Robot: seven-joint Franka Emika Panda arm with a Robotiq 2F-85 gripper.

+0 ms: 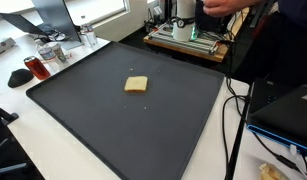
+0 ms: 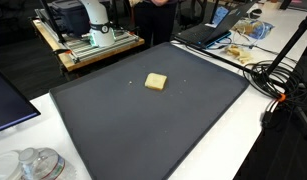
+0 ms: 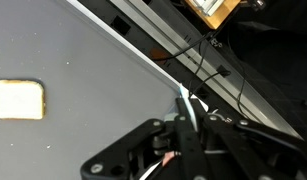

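A slice of bread lies flat on the dark grey board, toward its far side. In the wrist view the bread sits at the left edge, well apart from my gripper, which enters from the lower right beyond the board's edge. Something pale shows around the fingers, but their tips are too unclear to tell how the fingers stand. The gripper does not show in either exterior view.
Cans and a dark red object stand left of the board. A person's hand is at the top right. Black cables run along the right side. Most of the board is bare.
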